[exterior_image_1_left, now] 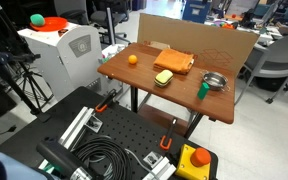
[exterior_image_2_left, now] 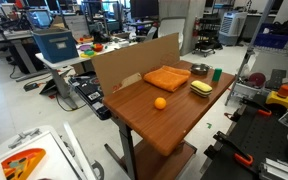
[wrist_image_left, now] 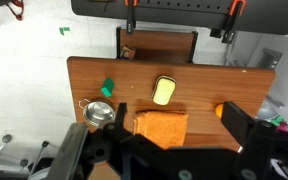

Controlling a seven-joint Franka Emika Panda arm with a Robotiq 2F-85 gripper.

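Observation:
On the brown wooden table [exterior_image_1_left: 124, 68] lies a folded orange cloth [exterior_image_1_left: 175, 61], with a yellow sponge-like block [exterior_image_1_left: 164, 77] in front of it. A small orange ball [exterior_image_1_left: 133, 59] rests toward the left in exterior view 1. At the right end sit a metal bowl [exterior_image_1_left: 215, 81] and a green cup [exterior_image_1_left: 203, 90] beside it. From above, my open gripper shows its dark fingers spread wide, nothing between them; the yellow block [wrist_image_left: 164, 91] and cloth [wrist_image_left: 161, 126] appear below the gap. The gripper is well above the table, touching nothing.
An upright cardboard panel [exterior_image_2_left: 139, 62] closes off the table's back edge. Near the robot's base are coiled black cables [exterior_image_1_left: 102, 155] and a yellow box with a red button [exterior_image_1_left: 195, 160]. Bare wood surrounds the ball and the block.

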